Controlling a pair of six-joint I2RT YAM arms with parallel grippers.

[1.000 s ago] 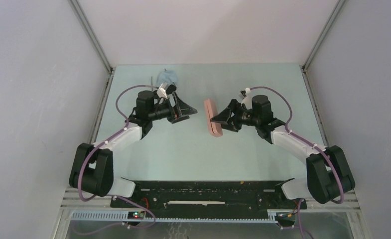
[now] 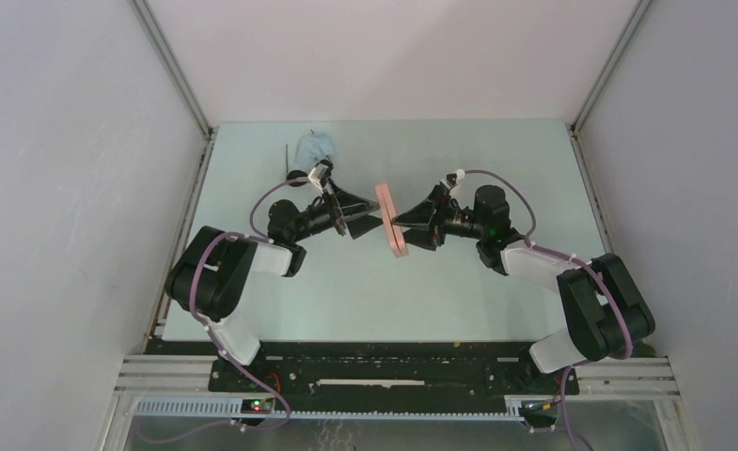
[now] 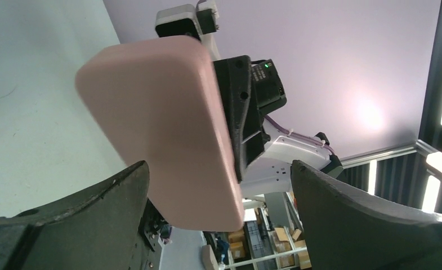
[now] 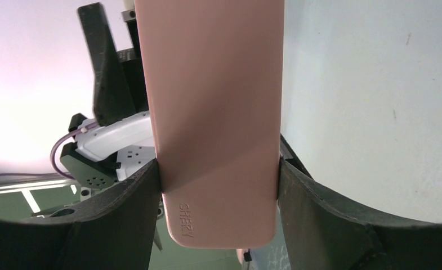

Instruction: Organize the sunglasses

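A pink, box-like glasses case point(image 2: 391, 220) is held up over the table's middle, its closed lid seam running lengthwise. My right gripper has it clamped by both sides; raised lettering "SHERY" shows on its lower end. From the other side, my left gripper faces the case point(image 3: 162, 129), fingers wide apart. The case fills the view just ahead of the left fingers point(image 3: 120, 197), and whether they touch it I cannot tell. Dark sunglasses point(image 2: 296, 177) lie at the back left, partly hidden by the left arm.
A light blue cloth point(image 2: 314, 146) rests at the back left beside the sunglasses. Clear tabletop point(image 2: 374, 301) lies in front of the two grippers, and the back right is bare too.
The left gripper has moved right, its fingers wide apart, and is now close to the case. The right gripper has carried the case slightly left.
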